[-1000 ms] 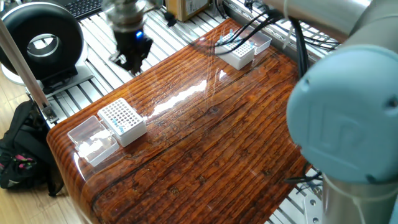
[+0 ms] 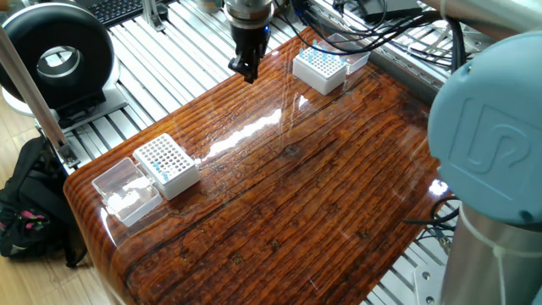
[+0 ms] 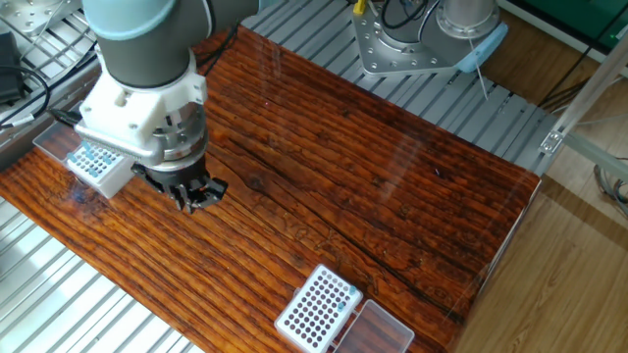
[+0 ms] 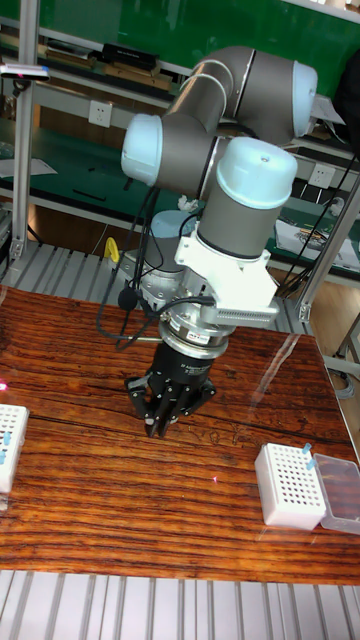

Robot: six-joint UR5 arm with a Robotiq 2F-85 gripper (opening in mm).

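Observation:
My gripper (image 2: pixel 246 74) hangs over the wooden table between two white tip racks. In exterior view 3 the fingers of the gripper (image 4: pixel 158 430) are dark and drawn close together, with no object visible between them. One rack (image 2: pixel 320 68) holds several blue tips at its far end; in exterior view 2 this rack (image 3: pixel 99 169) stands to the left of the gripper (image 3: pixel 199 203). The other rack (image 2: pixel 168 165) is mostly empty holes with a few blue tips; exterior view 3 shows blue tips standing proud at the far corner of that rack (image 4: pixel 290 485).
Clear lids lie open beside both racks. The glossy wooden table (image 2: pixel 271 229) is bare across its middle. Black cables (image 2: pixel 373 30) loop near the arm.
In exterior view 1 my gripper has moved right, away from above the mostly empty rack's side and towards the rack with several blue tips. Both racks have stayed put.

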